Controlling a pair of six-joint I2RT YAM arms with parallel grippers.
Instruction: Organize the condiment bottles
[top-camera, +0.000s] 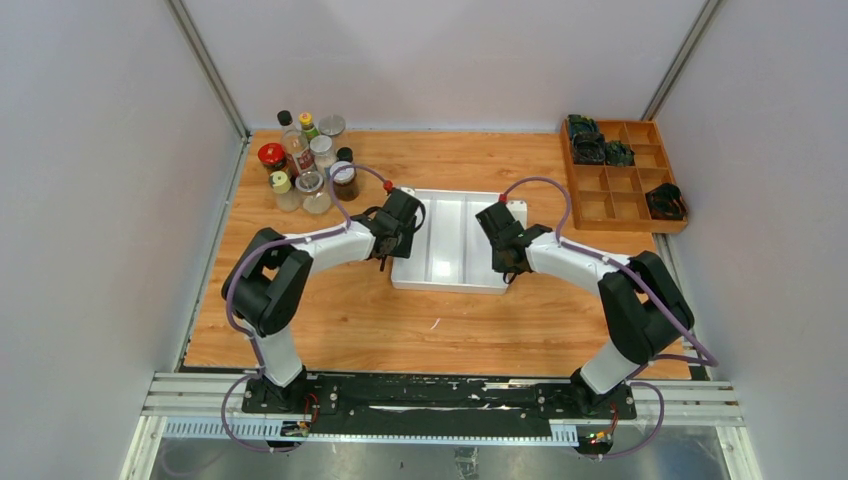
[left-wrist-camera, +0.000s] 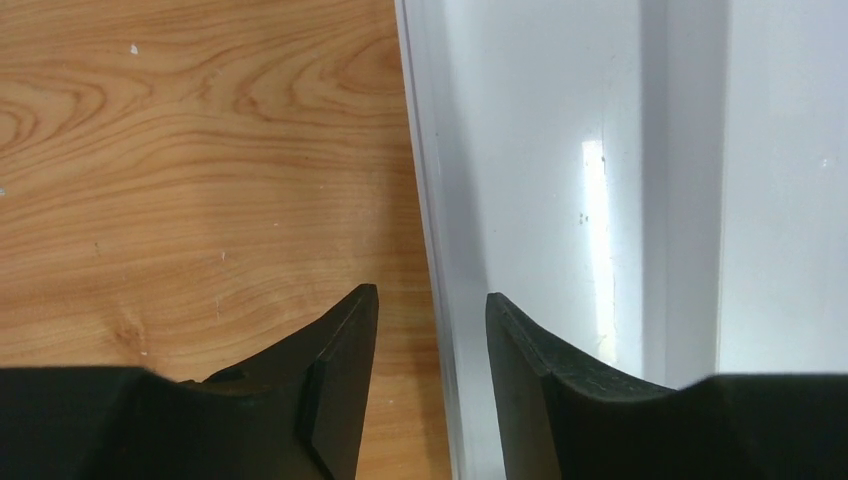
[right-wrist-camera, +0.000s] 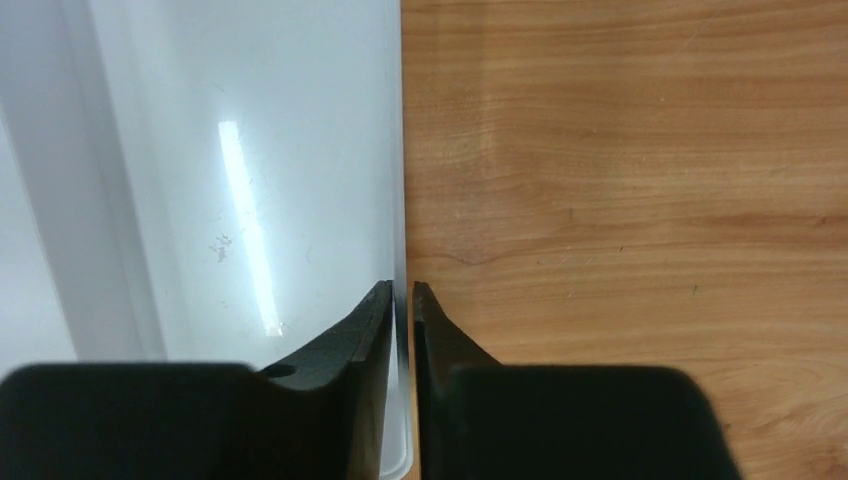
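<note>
A white tray (top-camera: 462, 285) with lengthwise compartments stands empty on the wooden table, between both arms. At its left wall my left gripper is open, one fingertip outside over the wood and the other inside; the rim (left-wrist-camera: 437, 240) runs between them without being clamped. My right gripper straddles the right rim (right-wrist-camera: 398, 180), opened only narrowly, with a thin strip of wood showing beside the rim. Condiment containers cluster at the back left, among them a clear bottle (top-camera: 297, 150), a red-lidded jar (top-camera: 272, 156) and a yellow-lidded jar (top-camera: 284, 192).
A wooden compartment box (top-camera: 597, 208) holding dark green and black items stands at the back right. Bare table (top-camera: 430, 345) lies in front of the tray, and more shows behind it. The left arm's purple hose (top-camera: 352, 168) passes close to the jars.
</note>
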